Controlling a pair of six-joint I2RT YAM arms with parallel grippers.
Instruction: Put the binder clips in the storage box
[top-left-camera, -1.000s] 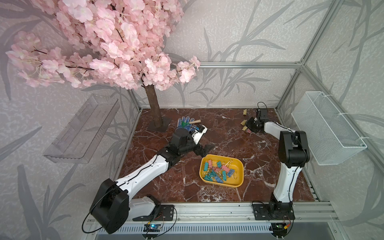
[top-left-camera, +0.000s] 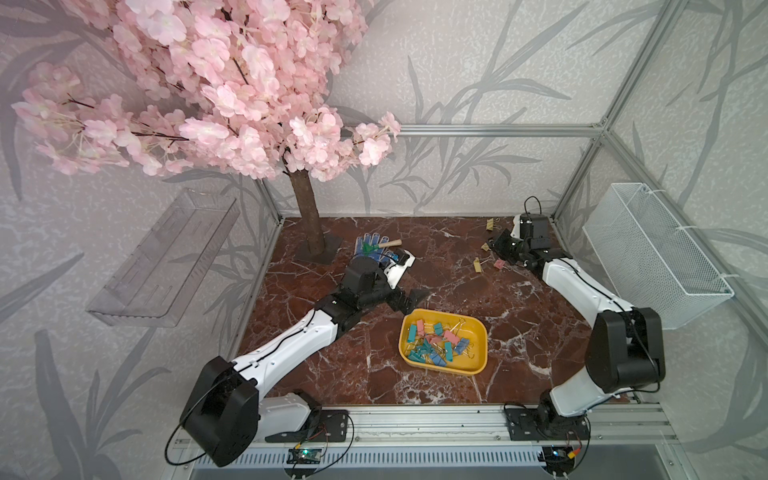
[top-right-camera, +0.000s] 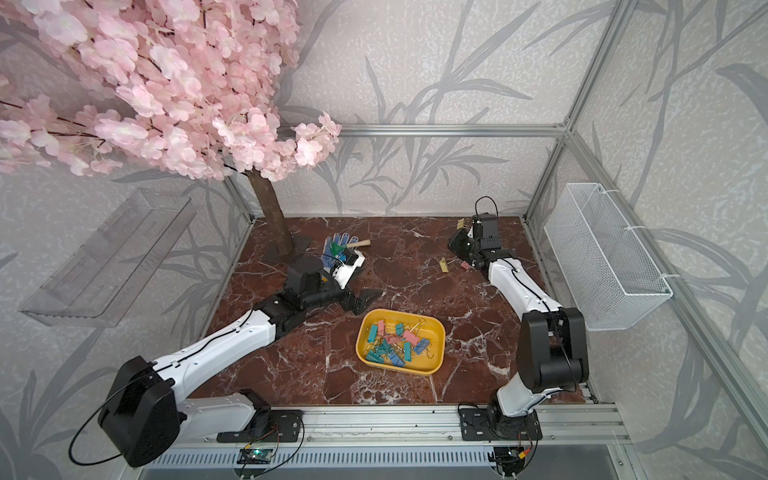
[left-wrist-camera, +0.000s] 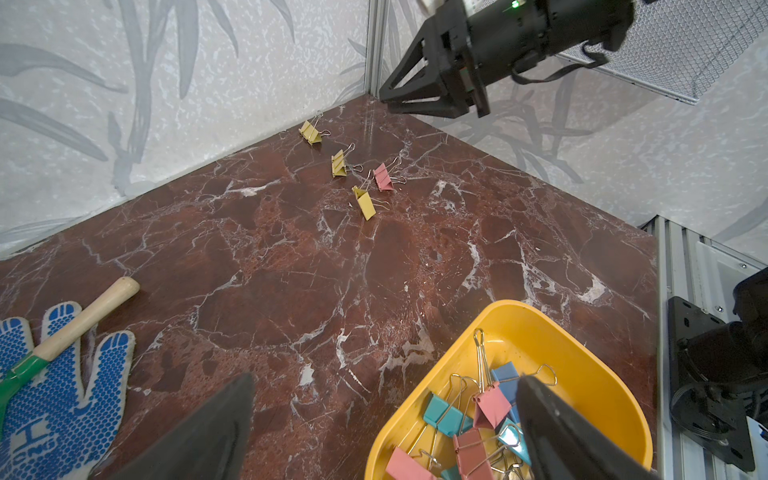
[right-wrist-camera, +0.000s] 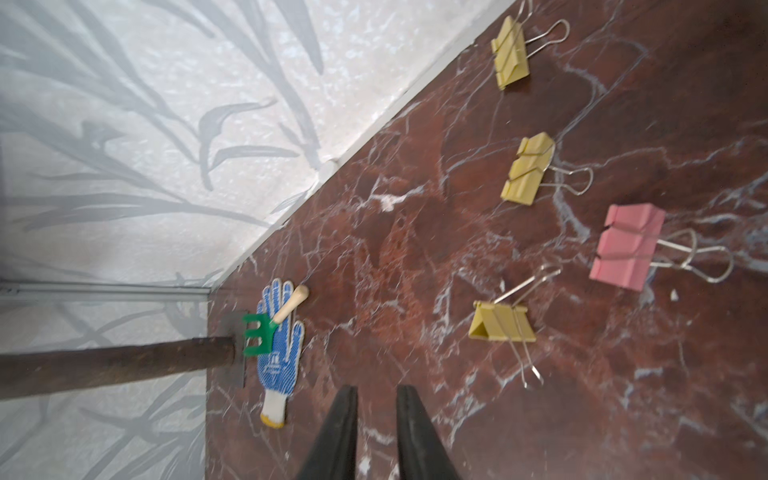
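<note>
The yellow storage box at front centre holds several teal, pink and blue binder clips. At the back right lie yellow clips and a pink clip. My right gripper is raised above the table near these clips, its fingertips close together; what, if anything, is between them does not show clearly. My left gripper hangs open just behind the box's left end, its fingers at both lower sides of the left wrist view.
A glove with a green-headed tool lies at the back left beside the tree trunk. A wire basket hangs on the right side wall, and a clear acrylic shelf on the left. The table's centre is clear.
My right arm has lifted and shifted from low among the back-right clips, uncovering more of them. The left arm and box are unchanged.
</note>
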